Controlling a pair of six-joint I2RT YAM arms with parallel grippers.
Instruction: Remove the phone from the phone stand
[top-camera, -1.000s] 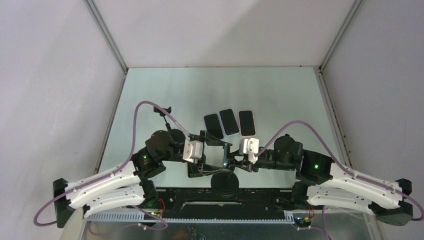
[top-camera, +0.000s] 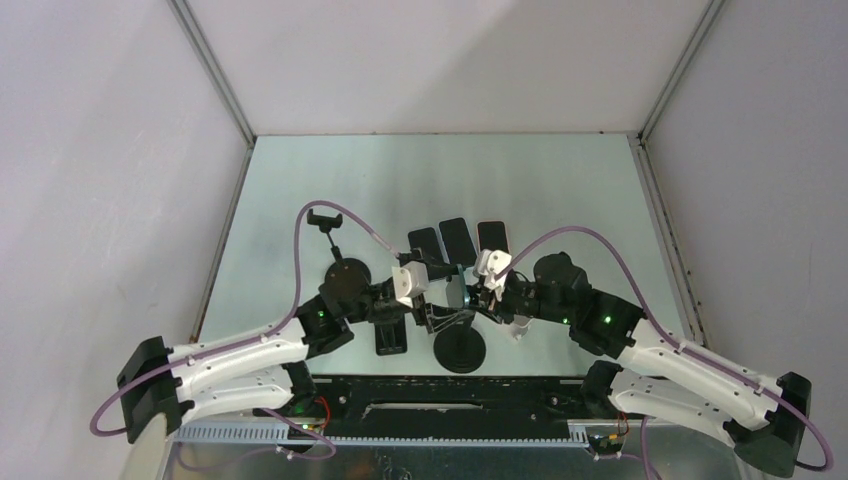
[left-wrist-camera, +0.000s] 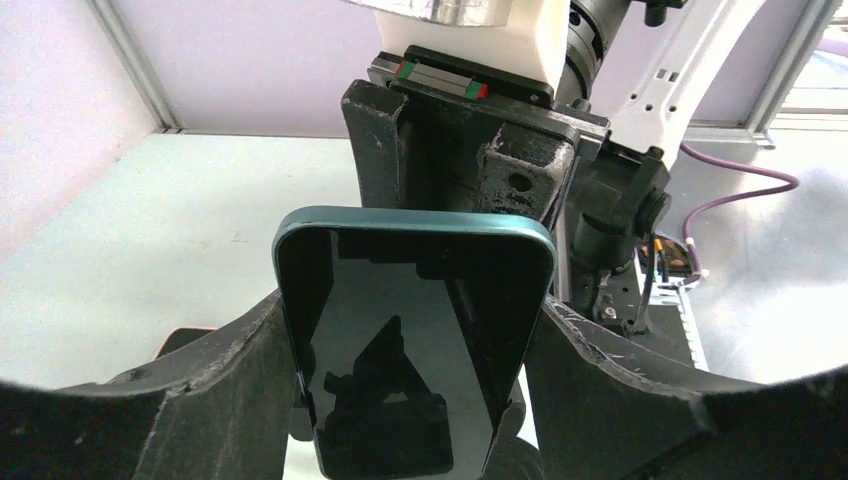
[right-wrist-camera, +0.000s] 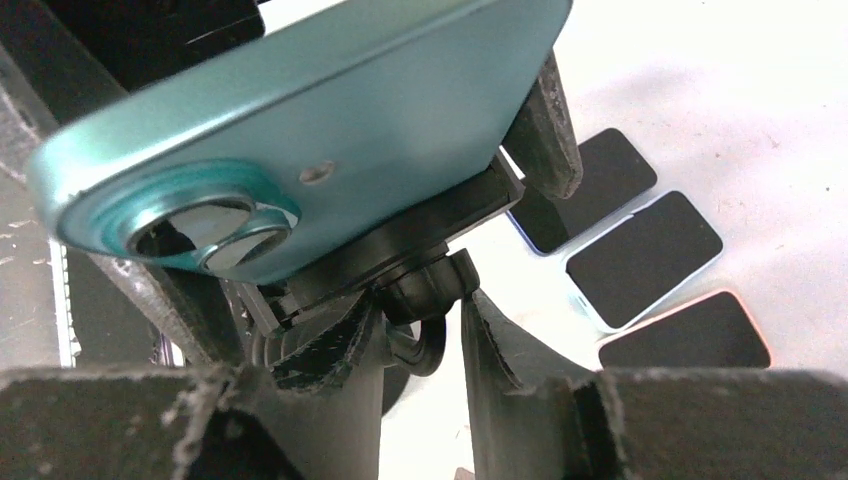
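A teal phone (top-camera: 458, 288) (left-wrist-camera: 400, 350) (right-wrist-camera: 330, 120) stands upright on the black phone stand (top-camera: 459, 348) (right-wrist-camera: 420, 285) near the table's front middle. My left gripper (top-camera: 440, 292) has its fingers either side of the phone, part open; contact is unclear. My right gripper (top-camera: 470, 305) is at the stand's neck just below the phone, fingers around it; whether it grips is unclear.
Three dark phones (top-camera: 456, 242) (right-wrist-camera: 644, 261) lie flat behind the grippers. A second black stand (top-camera: 348, 268) is at left, with a dark object (top-camera: 391, 338) below it. The back of the table is clear.
Both arms have shifted slightly, closing in on each other around the phone. The stand's base has moved a little to the right.
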